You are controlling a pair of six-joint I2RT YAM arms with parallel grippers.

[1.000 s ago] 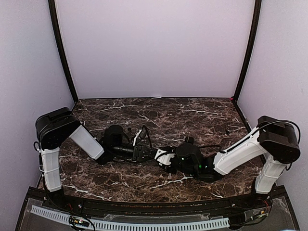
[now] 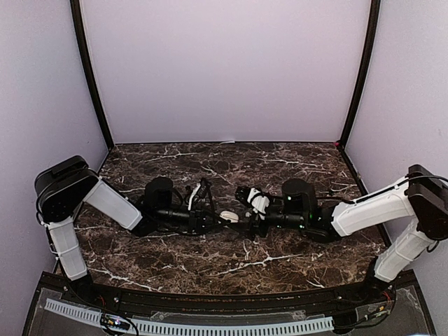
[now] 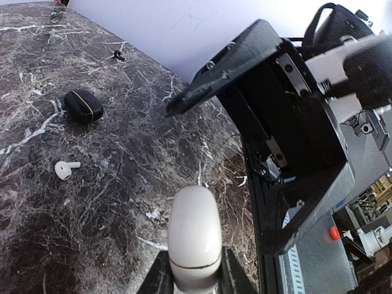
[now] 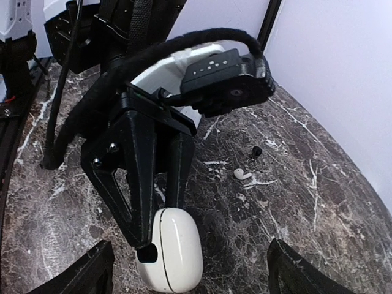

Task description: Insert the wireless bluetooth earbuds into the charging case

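Observation:
My left gripper (image 2: 218, 220) is shut on a white rounded case, held upright near the middle of the table (image 2: 161, 266); it also shows large in the right wrist view (image 4: 171, 251). My right gripper (image 2: 245, 217) is open beside the case, its dark fingers spread at the bottom of the right wrist view, nothing between them. A single white earbud (image 3: 64, 169) lies on the marble table in the left wrist view, near a black oval case (image 3: 84, 107). In the right wrist view a small white piece (image 4: 241, 174) lies beyond the grippers.
A small dark object (image 3: 117, 55) lies farther back on the table, near the wall. The back and front of the marble table are otherwise clear; white walls stand at the back and both sides.
My right arm has drawn back to the right and upward in the top view, uncovering the white case in the left gripper, which has shifted slightly.

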